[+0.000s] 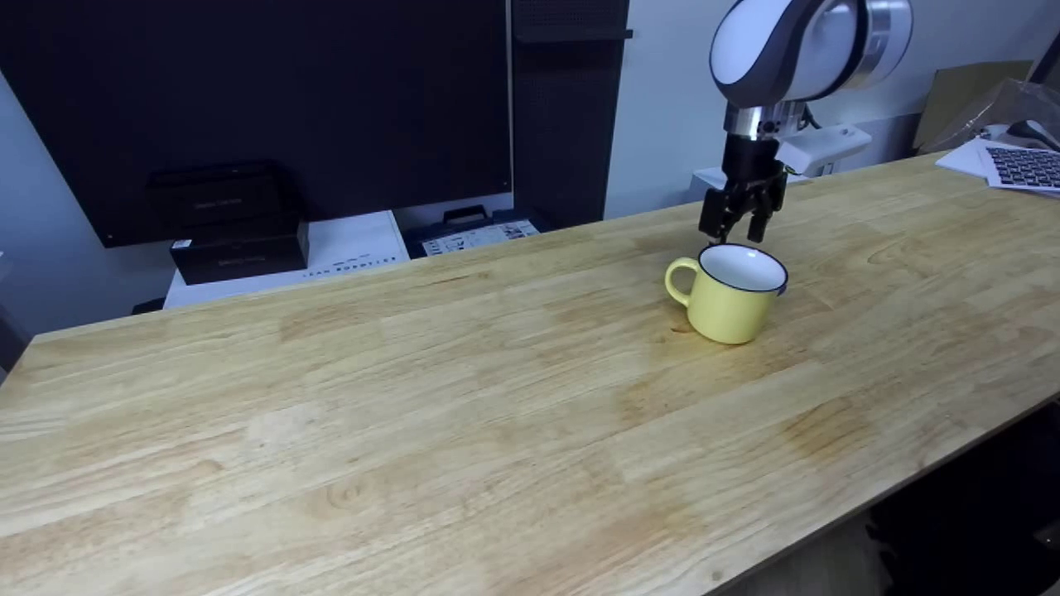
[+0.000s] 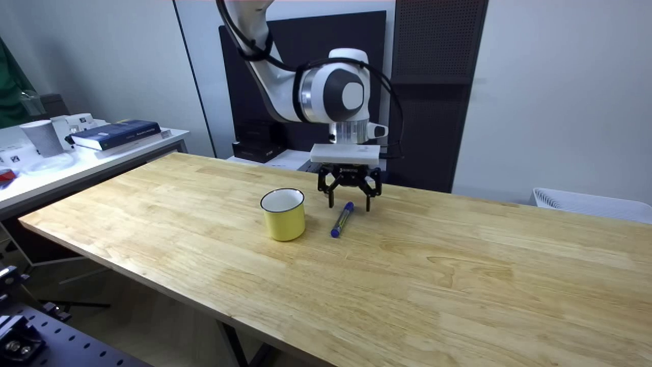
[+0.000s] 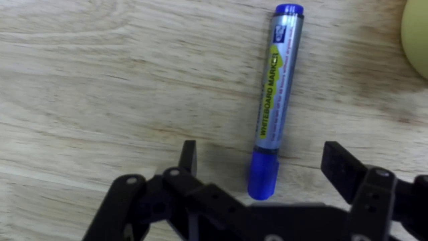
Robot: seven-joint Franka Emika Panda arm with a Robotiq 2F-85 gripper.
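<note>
A blue and silver whiteboard marker [image 3: 277,84] lies flat on the wooden table, its blue cap end nearest my gripper in the wrist view. The two fingers stand wide apart, one to each side of the cap, touching nothing. In exterior view 2 my gripper [image 2: 349,204] hangs open just above the marker [image 2: 343,219], over its far end. A yellow mug [image 2: 284,217] with a dark rim stands upright beside the marker. Exterior view 1 has the mug [image 1: 730,303] in front of the gripper [image 1: 735,230], hiding nearly all of the marker.
Much of the wooden table [image 1: 348,427] is bare. The mug's yellow side [image 3: 417,38] shows at the right edge of the wrist view. Papers and a keyboard [image 1: 1023,167] lie at the far right in exterior view 1. Books [image 2: 116,134] rest on a separate side table.
</note>
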